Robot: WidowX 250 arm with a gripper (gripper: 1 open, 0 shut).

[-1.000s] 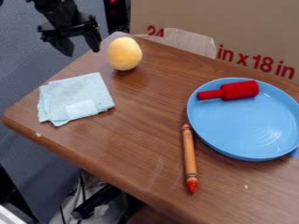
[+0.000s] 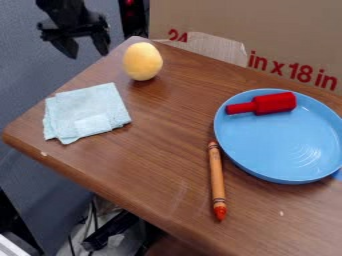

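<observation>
My black gripper (image 2: 74, 43) hangs at the top left, past the table's edge, with its fingers apart and nothing visible between them. A yellow rounded object (image 2: 143, 61) sits near the table's back left corner, to the right of the gripper. A folded pale blue cloth (image 2: 86, 112) lies at the left edge. A red cylinder with a thin handle (image 2: 273, 103) lies on the blue plate (image 2: 274, 150) at the right. An orange crayon (image 2: 217, 183) with a red tip lies left of the plate, toward the front.
A cardboard box (image 2: 254, 35) stands along the back of the wooden table (image 2: 147, 165). The middle and front left of the table are clear. A dark floor area shows beyond the left edge.
The gripper has moved up and to the left, away from the yellow object. The things on the table are unchanged.
</observation>
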